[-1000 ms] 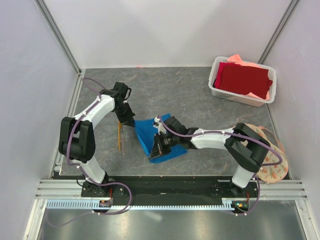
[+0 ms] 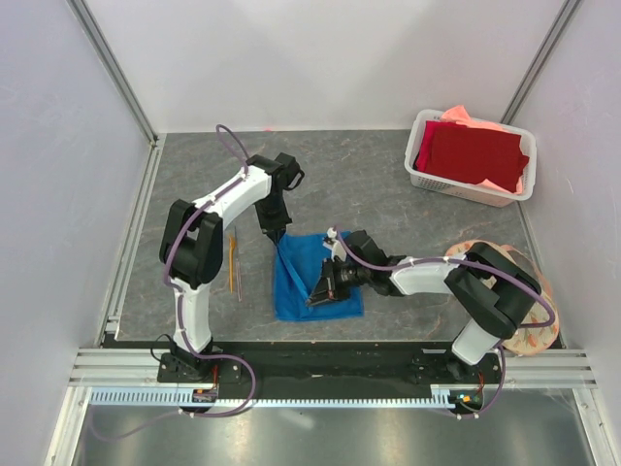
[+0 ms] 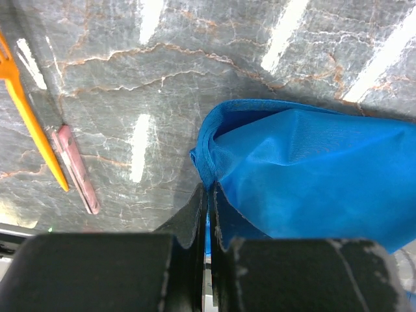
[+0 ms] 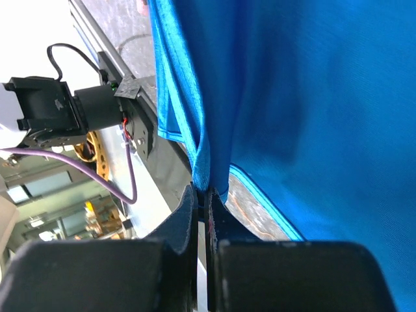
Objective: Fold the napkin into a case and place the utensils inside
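Observation:
A blue napkin lies in the table's centre, its left edge folded into a band. My left gripper is shut on the fold's upper end; my right gripper is shut on the band's near end. Left of the napkin lie an orange fork and a pink utensil, side by side.
A white basket with red and pink cloths stands at the back right. A patterned round item lies at the right edge, partly under the right arm. The back of the table is clear left of the basket.
Both grippers have moved rightward in the top view with the napkin, which now sits further right and straighter, farther from the utensils.

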